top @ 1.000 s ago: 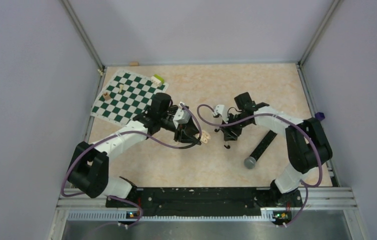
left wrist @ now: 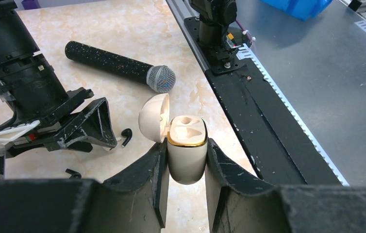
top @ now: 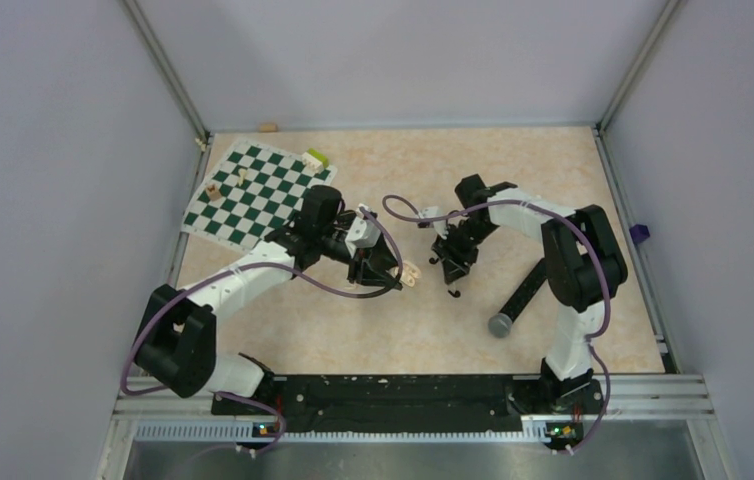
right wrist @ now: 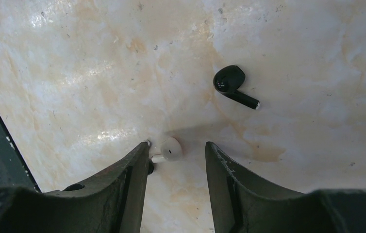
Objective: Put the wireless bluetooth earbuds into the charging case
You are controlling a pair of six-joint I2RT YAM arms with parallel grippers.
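The white charging case (left wrist: 187,158) with a gold rim is upright in my left gripper, shut on its body. Its rounded lid (left wrist: 154,118) stands open, and the sockets face up. In the top view the case (top: 410,273) is held left of the right gripper (top: 450,281). That right gripper is open, its fingertips low over the table. A white earbud (right wrist: 171,149) shows between its fingers, clear of the right one. One black earbud (right wrist: 229,79) lies ahead of the fingers; another black earbud lies beside the white one, partly hidden in the right wrist view.
A black microphone (left wrist: 108,63) lies on the table to the right. At the back left is a green-and-white checkered board (top: 253,195) with small items. The table's front middle (top: 403,335) is free.
Over the last second my right arm moved, its gripper coming down over the small earbuds. The left arm and the case stayed still.
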